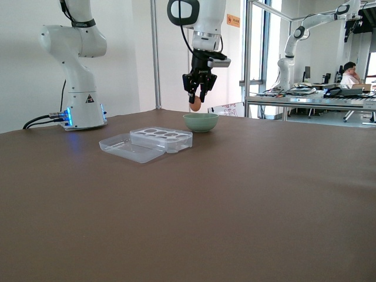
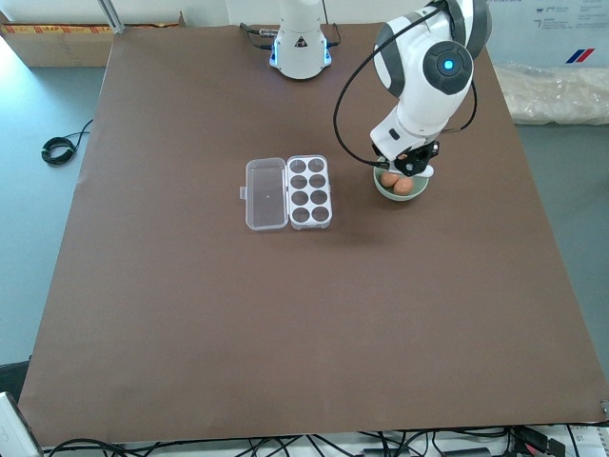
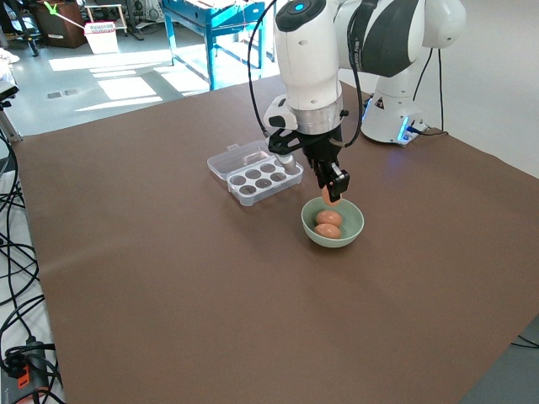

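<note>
My gripper [image 1: 195, 94] hangs above the green bowl [image 1: 201, 123] with a brown egg [image 1: 195, 104] at its fingertips, apparently held. In the right view the gripper [image 3: 334, 189] is over the bowl [image 3: 333, 240], where two more eggs [image 3: 328, 218] lie. The left view shows the bowl and eggs [image 2: 403, 186] partly under the wrist. Left of the bowl, an open clear egg box [image 2: 310, 214] with round compartments sits on the table, its compartments looking empty.
The brown table [image 2: 304, 324] is clear across its front. A white robot base [image 2: 301, 52] stands at the back behind the box. Cables run along the table's outer edge.
</note>
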